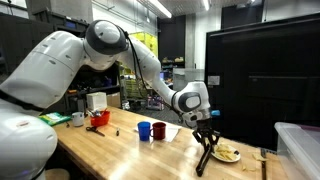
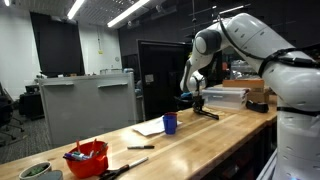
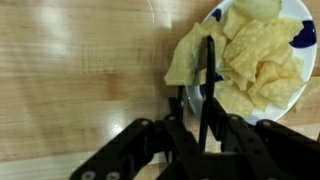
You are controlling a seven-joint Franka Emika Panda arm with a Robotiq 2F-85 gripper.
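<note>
A white plate with blue rim markings (image 3: 305, 36) is heaped with yellow chips (image 3: 262, 50); one large chip (image 3: 187, 57) sticks out over its left side. In exterior view 1 the plate of chips (image 1: 226, 154) lies on the table just right of my gripper (image 1: 207, 138), which points down. A long black tool (image 1: 205, 160) slants from just below the gripper toward the table. From above, a dark narrow bar (image 3: 209, 85) reaches between the fingers toward the chips. Whether the fingers grip this tool cannot be told. In exterior view 2 the tool (image 2: 207, 114) looks low over the table.
Blue cup (image 1: 145, 130) and dark red cup (image 1: 159, 131) stand left of the gripper. A red basket (image 2: 87, 160) with utensils sits at the table's other end. A wooden utensil (image 1: 264, 164) lies right of the plate, near a large clear bin (image 1: 298, 148). The near tabletop is bare.
</note>
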